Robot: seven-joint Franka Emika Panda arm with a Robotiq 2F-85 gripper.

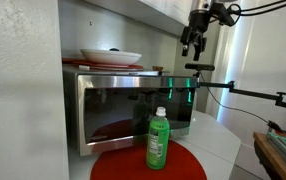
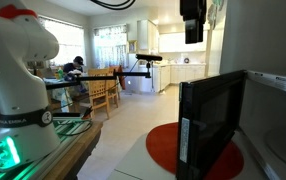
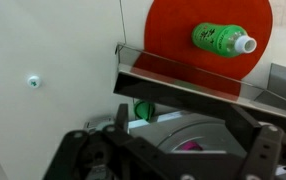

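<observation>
My gripper [image 1: 193, 48] hangs in the air, high at the right end of the microwave [image 1: 168, 107] in the first exterior view. Its fingers stand wide apart in the wrist view, and nothing is held between them. The microwave door [image 2: 208, 112] is swung out from the body, with part of the interior showing. A green bottle [image 1: 158, 138] with a white cap stands upright on a round red mat [image 1: 183, 167] before the door. From above, the wrist view shows the door's top edge [image 3: 193, 88] between the bottle and the cavity. A small pink item [image 3: 189, 146] appears inside.
A white bowl [image 1: 111, 57] rests on top of the microwave. Cabinets overhang at the upper right. White counter [image 3: 48, 50] lies bare beside the mat, and a wooden table edge [image 1: 275, 158] is at the right.
</observation>
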